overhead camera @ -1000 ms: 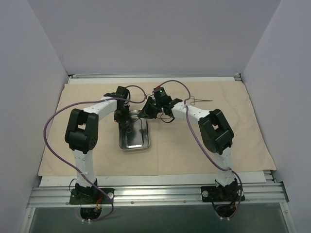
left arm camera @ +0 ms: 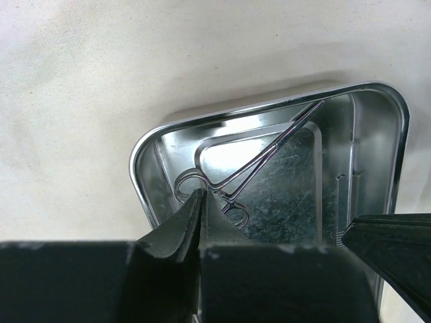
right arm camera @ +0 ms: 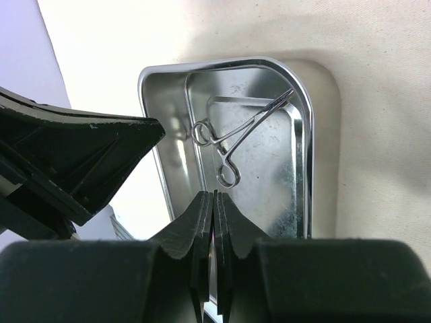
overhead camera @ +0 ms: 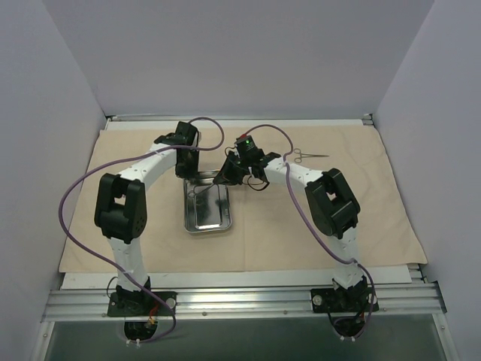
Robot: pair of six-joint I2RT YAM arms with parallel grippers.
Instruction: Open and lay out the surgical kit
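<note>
The metal tray [overhead camera: 207, 214] sits left of centre on the cloth. Scissor-like forceps [left arm camera: 259, 158] lie diagonally inside it, rings and tips visible in both wrist views [right arm camera: 249, 127], apart from the fingertips as far as shows. My left gripper is shut over the tray; whether anything is between its fingers is hidden. My right gripper is also shut above the tray, with no object clearly visible between its fingertips. Another pair of scissors [overhead camera: 312, 155] lies on the cloth at the back right.
The beige cloth [overhead camera: 316, 233] is clear at right front and far left. Grey walls bound the sides and back. The two grippers are close together over the tray, with cables looping above the arms.
My left arm has shifted slightly up and left in the top view, uncovering more of the forceps in the tray. The right arm is nearly unchanged.
</note>
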